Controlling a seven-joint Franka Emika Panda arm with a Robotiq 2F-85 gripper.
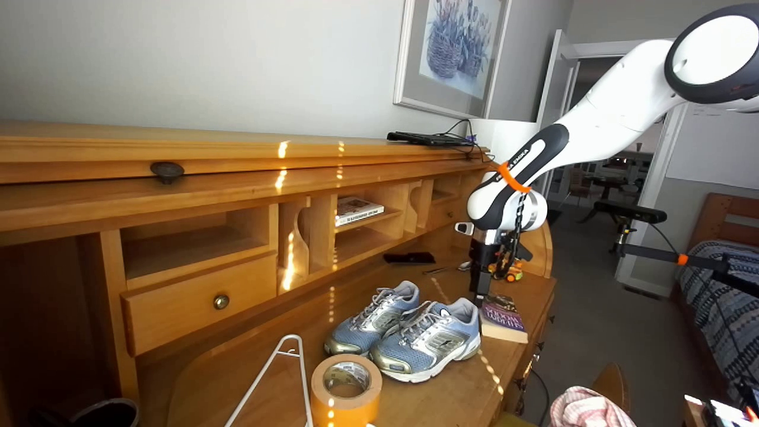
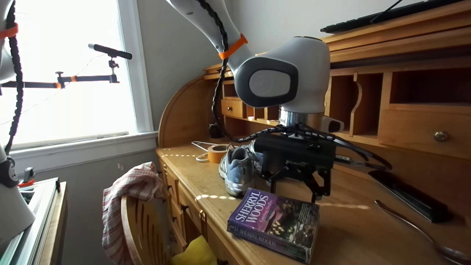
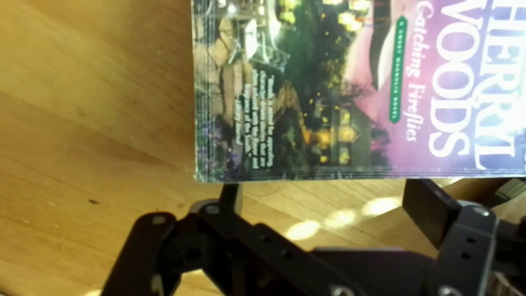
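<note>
A purple paperback (image 2: 278, 216) lies cover up on the desk, close to the front edge. My gripper (image 2: 292, 194) points down just behind it, on the side nearer the shoes. Seen from the wrist, the fingers stand wide apart, with only bare wood between the fingers. Along the near long edge of the book (image 3: 305, 118), the left finger (image 3: 230, 197) comes right up to the cover's border; whether it touches cannot be told. In exterior view 1, the gripper (image 1: 480, 306) partly covers the book (image 1: 506, 318).
Blue-grey shoes (image 1: 427, 341) stand near the gripper, with orange tape (image 1: 346, 398) and a white hanger (image 1: 302, 377) beyond. A toy car (image 1: 513, 271) sits behind the arm. A spoon (image 2: 410, 223) and a black case (image 2: 410, 194) lie by the cubbies. Bare wood separates book and spoon.
</note>
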